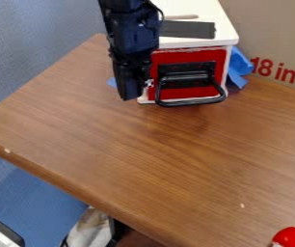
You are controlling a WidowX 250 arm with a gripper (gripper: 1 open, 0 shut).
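A small white box with a red front panel (204, 57) stands at the back of the wooden table, with a black loop handle (189, 101) on that front. My black gripper (131, 94) hangs just left of the red front, its tip low beside the box's left edge. Whether its fingers are open or shut is hard to make out.
Blue tape (238, 68) shows beside the box. A cardboard panel (279, 39) stands behind. A red object (292, 237) sits at the front right corner. The table (137, 174) is otherwise clear in front, with its edge running along the left.
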